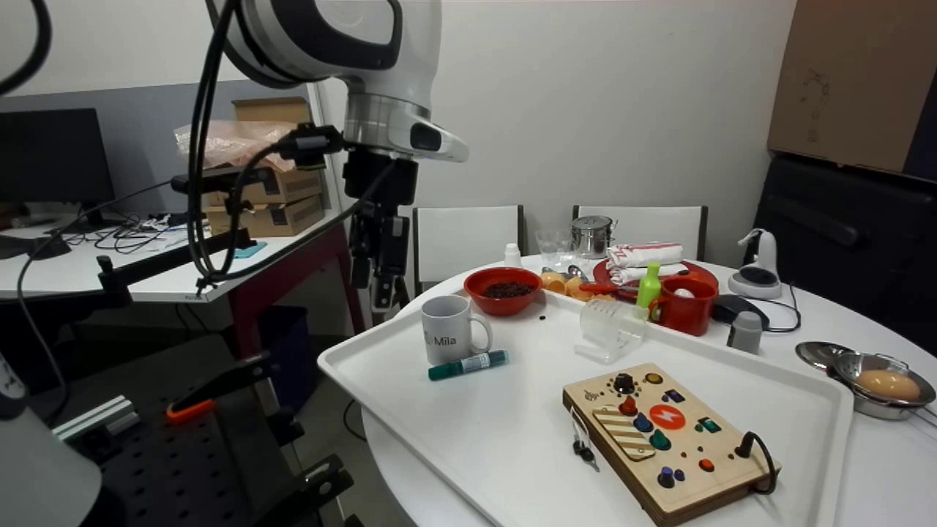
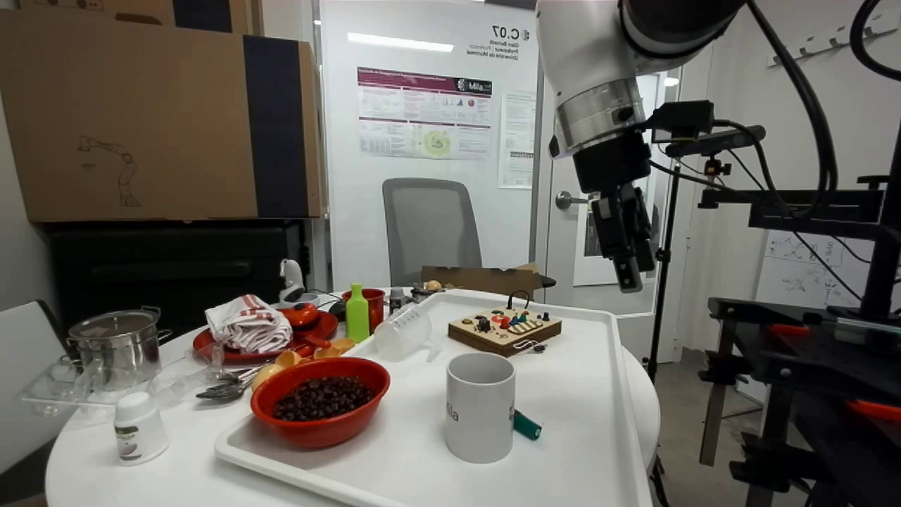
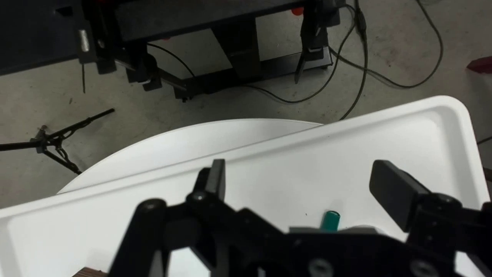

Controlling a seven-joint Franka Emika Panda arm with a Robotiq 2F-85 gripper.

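Note:
My gripper (image 1: 380, 285) hangs above the near-left side of the white tray, higher than everything on it. In the wrist view its two black fingers (image 3: 389, 191) stand wide apart, open, with nothing held. Upright on the tray is a white mug (image 1: 446, 329) marked "Mila". A green marker (image 1: 468, 364) lies beside the mug, and only its end shows in the wrist view, where the gripper hides most of the mug. Behind the mug rests a red bowl (image 2: 321, 398) of dark beans. A wooden control box (image 1: 667, 439) with knobs and switches sits across the tray.
A clear plastic cup (image 1: 610, 325) lies on its side by the tray's back rim. Past the rim stand a green bottle (image 1: 649, 285), a red mug (image 1: 685, 306) and red plates with a cloth (image 1: 646, 255). The white tray (image 1: 518, 430) is bare between marker and box.

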